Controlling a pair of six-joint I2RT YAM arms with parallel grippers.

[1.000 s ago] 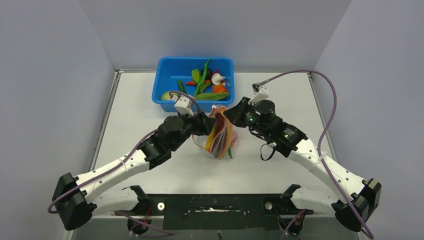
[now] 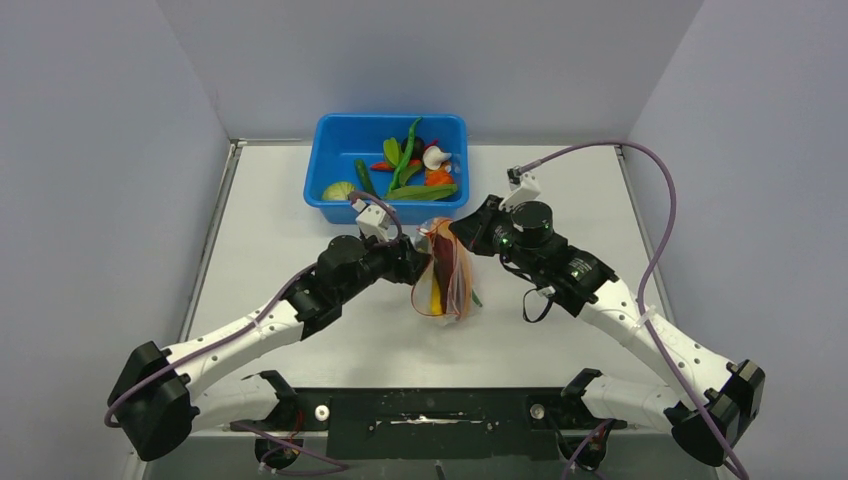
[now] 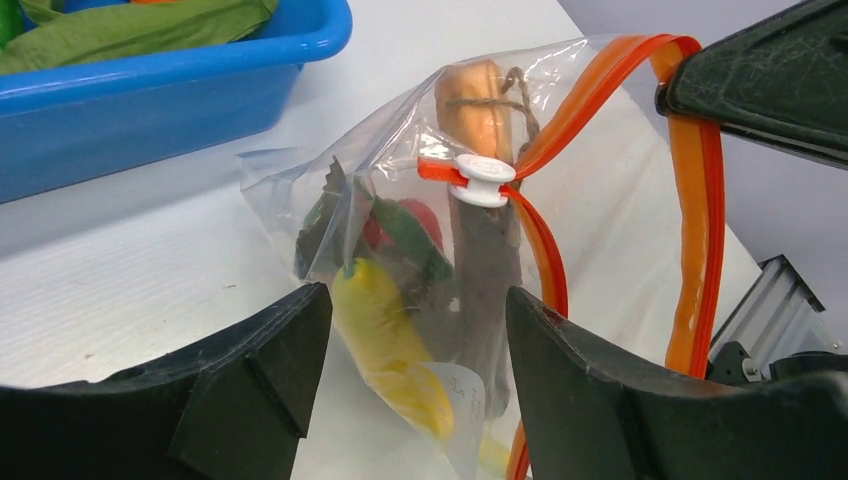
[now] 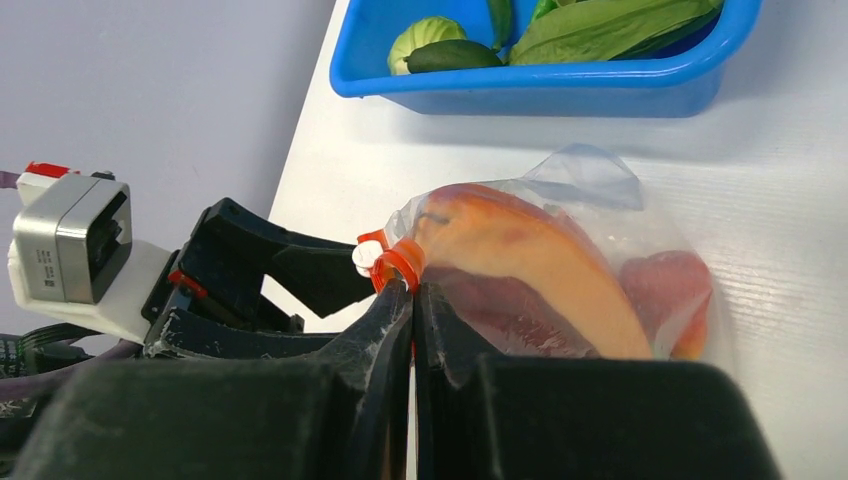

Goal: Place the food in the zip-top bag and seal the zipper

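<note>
A clear zip top bag (image 2: 448, 280) with orange zipper strips hangs upright between the arms, its mouth gaping. Inside I see a yellow vegetable (image 3: 378, 325), a long orange-tan item (image 4: 545, 245) and other food. The white slider (image 3: 483, 182) sits on the zipper near one end. My right gripper is shut on the bag's orange zipper rim at the top; its dark finger (image 3: 770, 85) also shows in the left wrist view. My left gripper stands open, its fingers (image 3: 265, 365) apart in front of the bag, below the slider in that view, gripping nothing.
Just behind the bag stands a blue bin (image 2: 320, 170) holding a cabbage (image 2: 338, 190), a green chili (image 2: 404, 155), a garlic bulb (image 2: 435, 158) and other vegetables. The white table (image 2: 260, 225) is clear on both sides.
The left gripper has shifted slightly down toward the front. The bag's loose left edge, spread out to the left before, has drawn in to the right. The right arm has barely moved.
</note>
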